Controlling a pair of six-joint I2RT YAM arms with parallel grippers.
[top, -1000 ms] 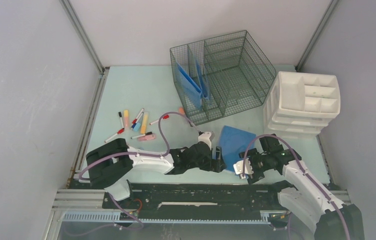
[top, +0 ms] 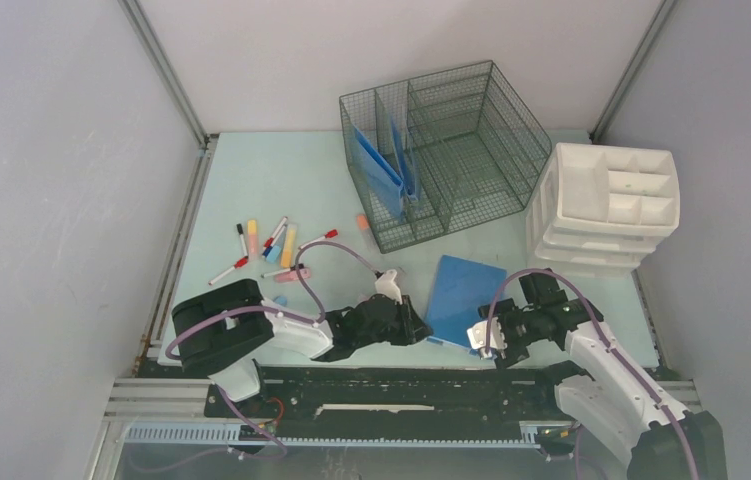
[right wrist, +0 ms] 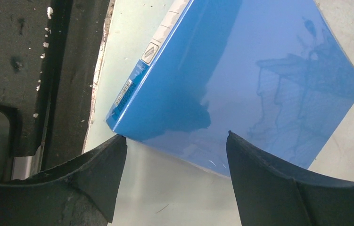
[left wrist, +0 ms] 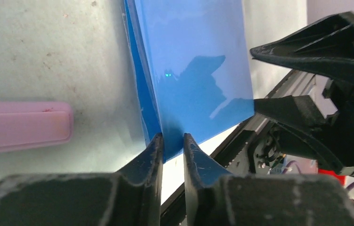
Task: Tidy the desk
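A blue folder lies slanted near the front edge of the desk, with its labelled spine facing that edge in the right wrist view. At its lower left corner is my left gripper, its fingertips close together with the folder's corner between them in view. Whether they press on it I cannot tell. From the right, my right gripper reaches over the folder's lower right part, fingers wide open and nothing clamped. Two blue folders stand in the wire rack at the back.
Several markers and highlighters lie scattered on the left of the desk. A pink highlighter rests beside the folder in the left wrist view. The white drawer unit stands at right. Bare desk shows at the back left.
My left gripper has shifted slightly left and its fingers have drawn closer together. The folder has slid and turned a little leftward. My right arm stays where it was.
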